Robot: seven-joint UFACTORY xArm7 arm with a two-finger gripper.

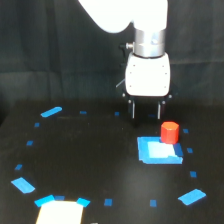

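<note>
A red block, rounded or many-sided [170,132], sits toward the back right corner of a blue-edged square with a white middle [145,151] on the dark table. My gripper [146,110] hangs pointing down, behind and to the left of the red block. Its dark fingers stand well apart, with only dark background between them, so it is open and holds nothing. The fingertips are hard to make out against the black backdrop.
A pale cream object [60,213] is cut off by the bottom edge at the left, with blue tape [44,200] beside it. Several small blue marks dot the table. The table's middle is bare.
</note>
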